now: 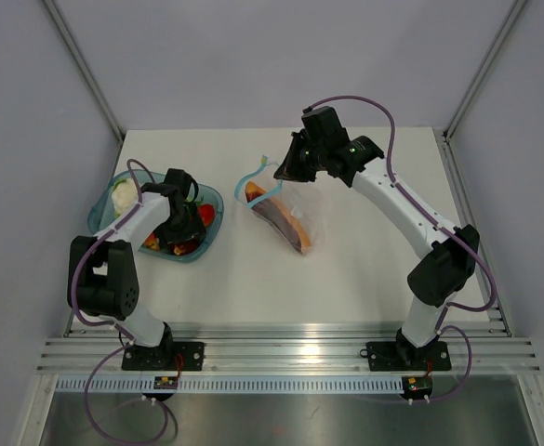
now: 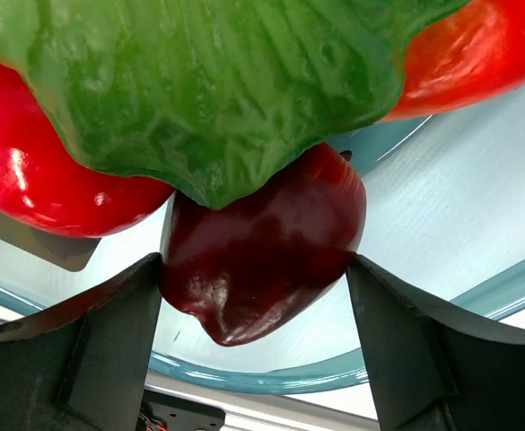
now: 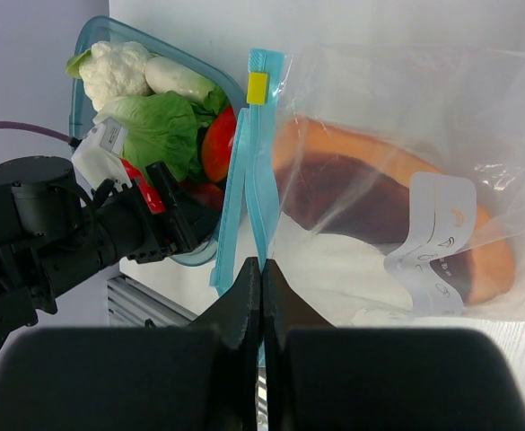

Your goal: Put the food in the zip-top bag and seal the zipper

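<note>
A dark red, shiny pepper-like food (image 2: 262, 247) lies in the blue-rimmed basket (image 1: 218, 197), partly under a green leafy piece (image 2: 199, 90). My left gripper is down in the basket, its fingers apart on either side of that dark red piece and close against it; whether they press on it is unclear. The clear zip bag (image 3: 352, 278) has a light-blue zip mouth (image 3: 261, 171) with a yellow slider (image 3: 258, 88). My right gripper is shut on the end of the blue zip edge. A long orange-and-brown shape (image 3: 379, 189) shows through the bag.
In the basket there are also a cauliflower (image 3: 118, 72), a red tomato-like piece (image 3: 217, 148) and lettuce (image 3: 159, 130). Bare white table (image 1: 225, 288) lies in front, between the arms.
</note>
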